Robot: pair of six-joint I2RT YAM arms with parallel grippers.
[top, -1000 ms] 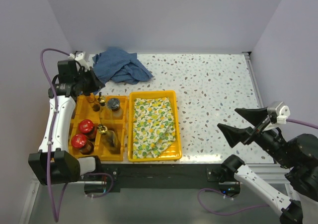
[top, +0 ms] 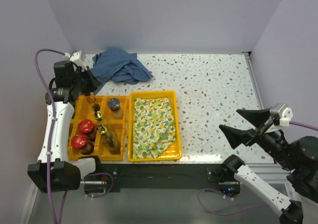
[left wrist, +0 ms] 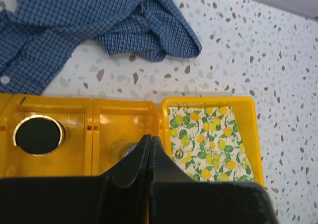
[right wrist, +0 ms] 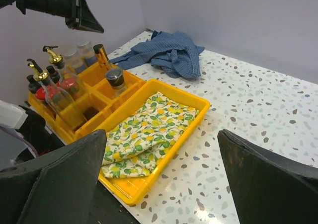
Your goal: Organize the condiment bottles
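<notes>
The yellow divided organizer [top: 124, 144] at the left holds red-lidded jars [top: 86, 126], oil bottles with gold pourers [top: 110, 139], an amber bottle [top: 91, 97] and a dark-lidded jar [top: 114, 105]. The same bottles [right wrist: 69, 111] stand upright in the right wrist view. My left gripper [top: 90, 85] hangs above the organizer's back part, shut, with nothing seen between its fingertips. My right gripper [top: 229, 126] stands open at the right front, empty, above the table's edge.
A yellow tray [top: 171, 152] with a lemon-print cloth [top: 151, 124] sits beside the organizer. A crumpled blue cloth [top: 119, 66] lies at the back left. The table's right half [top: 213, 90] is clear.
My left gripper has shifted slightly over the organizer's back part. A gold pourer seen beside it a second ago now sits lower in the top view. The right arm is nearly still.
</notes>
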